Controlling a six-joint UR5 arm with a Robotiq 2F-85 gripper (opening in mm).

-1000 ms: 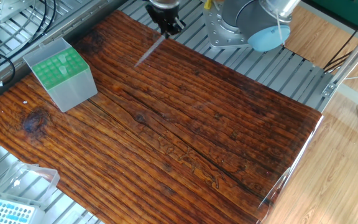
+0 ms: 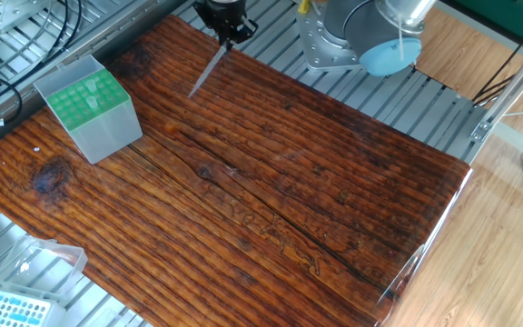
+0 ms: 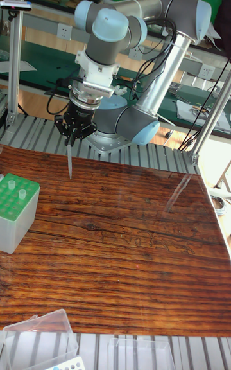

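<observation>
My gripper (image 3: 70,139) is shut on a clear, slender pipette tip (image 3: 70,163), which points downward with its narrow end free. In exterior view 2 the pipette tip (image 2: 207,74) shows slanted over the back edge of the wooden board, and the gripper (image 2: 227,44) is partly cut off by the top edge. A frosted tip box (image 2: 113,134) with a green perforated top (image 2: 73,102) stands on the board, to the left of the gripper in both views. A couple of pale tips stand up out of that green top.
Most of the wooden board (image 2: 289,200) is bare. A clear lid (image 2: 62,260) and a white rack with blue parts (image 2: 12,311) lie off its near left edge. Behind the board, the arm's base (image 3: 113,142) is fixed to slatted metal.
In exterior view 2 the gripper, carrying the pipette tip, has shifted leftward and slightly up the picture. The tip box has stayed where it was.
</observation>
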